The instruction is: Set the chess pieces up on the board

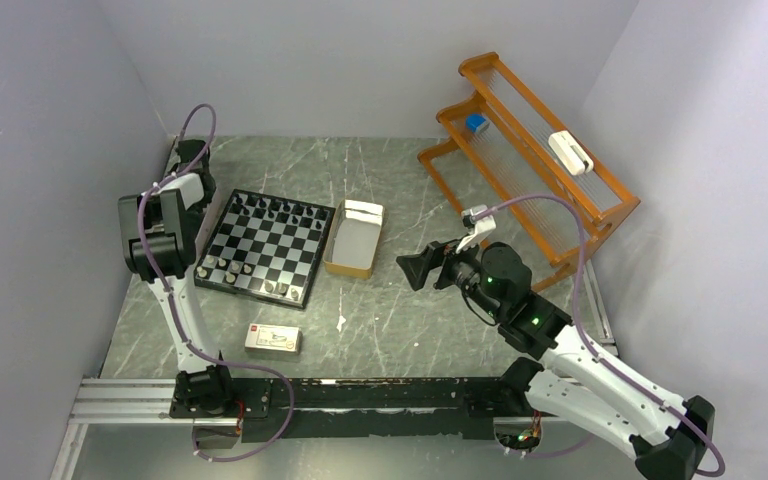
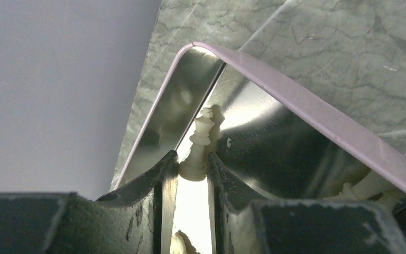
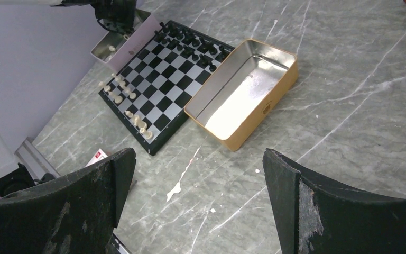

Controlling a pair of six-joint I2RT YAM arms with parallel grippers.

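Inside a pink-rimmed metal box (image 2: 296,98), a white chess piece (image 2: 200,138) lies between and just beyond the tips of my left gripper; whether they touch it is unclear. Other white pieces (image 2: 371,186) lie in that box. The chessboard (image 1: 265,245) holds black pieces along its back side and some white pieces along the front. My right gripper stands open and empty, to the right of the board.
An empty tan box (image 1: 354,240) sits right of the board. A small carton (image 1: 272,338) lies in front. A wooden rack (image 1: 530,160) stands at the back right.
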